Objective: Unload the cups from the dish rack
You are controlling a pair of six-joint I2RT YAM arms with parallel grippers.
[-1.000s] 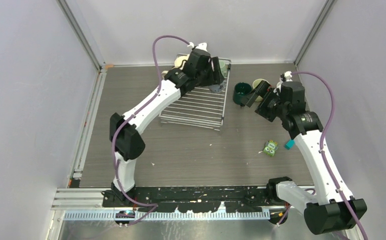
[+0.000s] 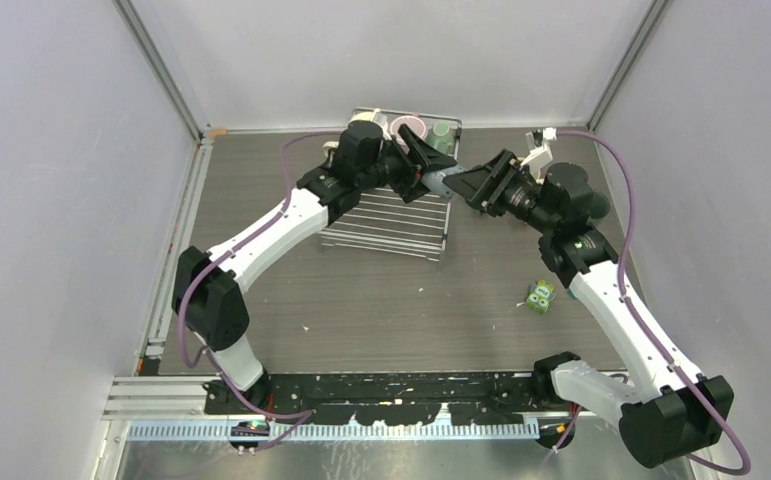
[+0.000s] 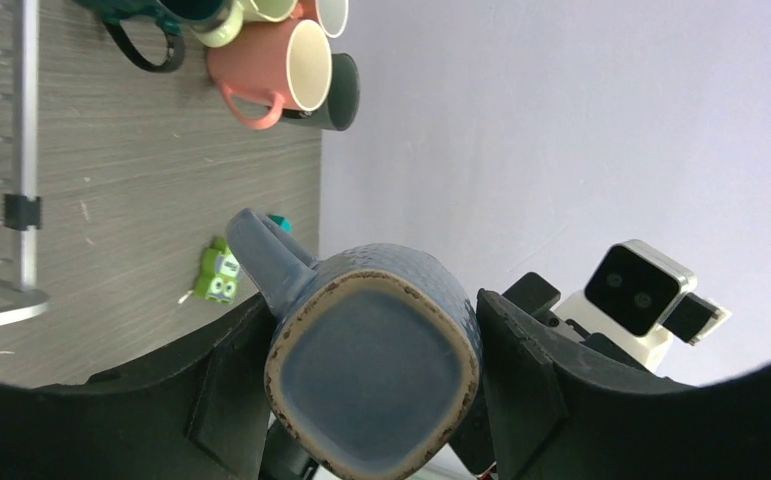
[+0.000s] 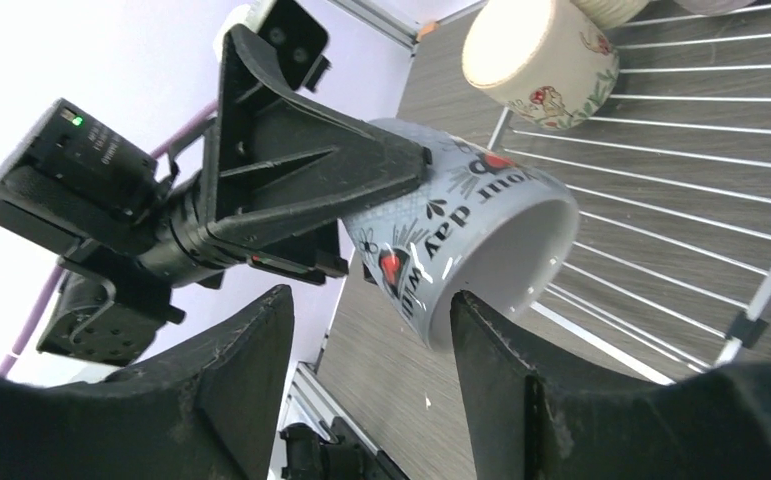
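A blue-grey patterned cup (image 3: 371, 370) with printed words and flowers is held in the air above the front right of the dish rack (image 2: 386, 240). My left gripper (image 2: 423, 172) is shut on it, one finger on each side, with the cup's base facing the left wrist camera. In the right wrist view its rim points toward my right gripper, which is part open, the near wall of the cup close to its fingertips. Whether the right fingers touch the cup cannot be told. Another cup, white with painted figures (image 4: 551, 70), sits in the rack.
On the table to the right stand several cups, among them a pink cup (image 3: 276, 70) and a dark green mug (image 3: 151, 25). A green owl-like toy (image 2: 540, 296) lies nearer the front. Pink (image 2: 408, 126) and green cups (image 2: 442, 136) stand at the rack's back. The front left of the table is clear.
Both arms have come together: the left gripper turned and shifted the blue-grey cup slightly right, and the right gripper moved left and up to meet it near the rack's right edge.
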